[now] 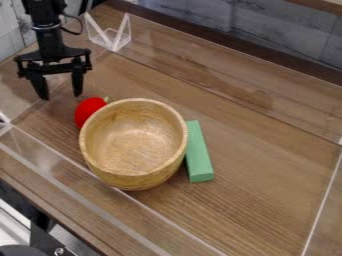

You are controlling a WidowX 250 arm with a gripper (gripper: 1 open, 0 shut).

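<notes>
My black gripper (54, 71) hangs at the upper left, its fingers spread open above the table, with nothing visible between them. Below and right of it a red round object (88, 110) lies against the rim of a large wooden bowl (132, 150). A green bar (198, 152) lies along the bowl's right side.
The wooden table (254, 100) is mostly clear on the right and at the back. A clear plastic piece with white edges is near the upper left, beside the arm.
</notes>
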